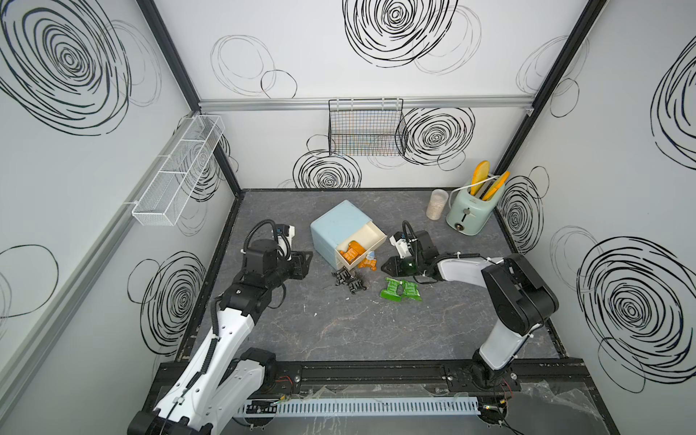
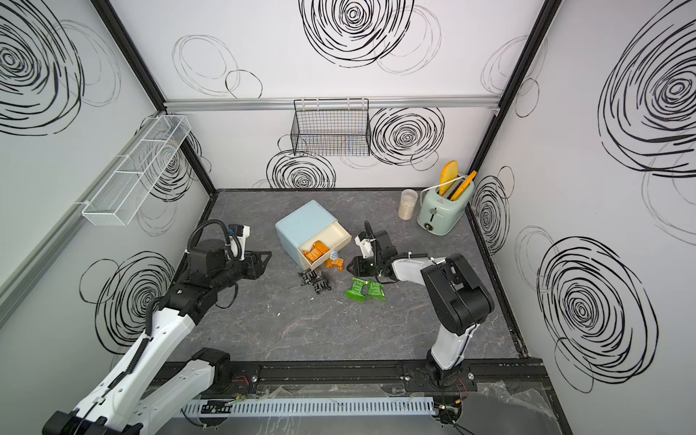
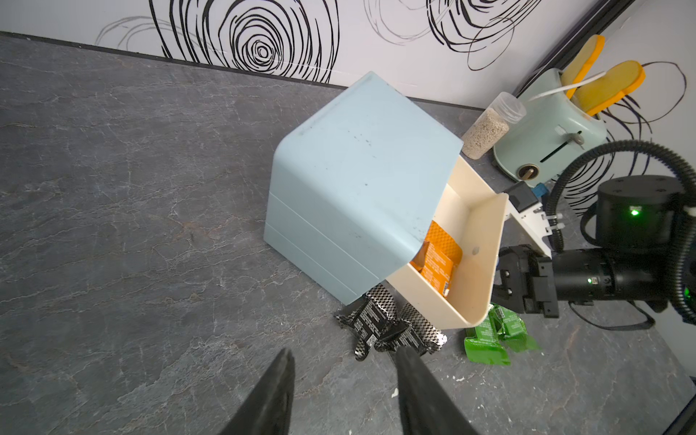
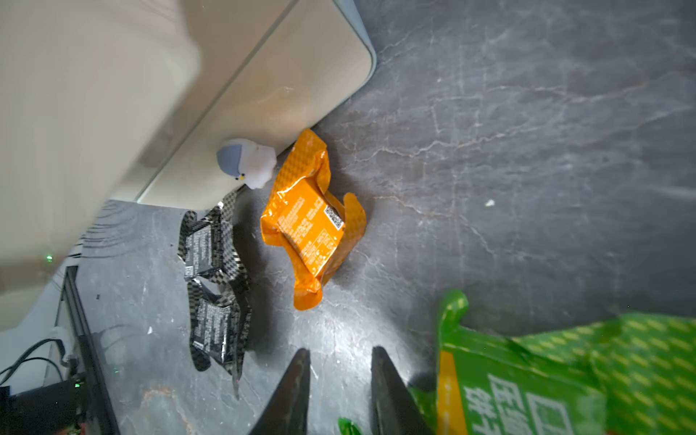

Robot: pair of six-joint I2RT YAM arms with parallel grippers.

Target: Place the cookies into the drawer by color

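Note:
A pale blue drawer box (image 1: pixel 335 223) has its cream drawer (image 3: pixel 478 232) pulled out with orange cookie packets (image 3: pixel 436 268) inside. In the right wrist view, an orange packet (image 4: pixel 311 224) lies outside the drawer front, beside a small white-and-blue figure (image 4: pixel 250 163). Black packets (image 4: pixel 210 311) lie left of it, green packets (image 4: pixel 522 384) nearer my right gripper. That gripper stands open just beside the drawer, low over the table, with nothing between its fingers. My left gripper is open, hovering left of and in front of the box, empty.
A mint toaster (image 1: pixel 465 215) with yellow toy bread slices and a jar (image 1: pixel 436 205) stand at the back right. Wire baskets hang on the back and left walls. The table's left part and front are clear.

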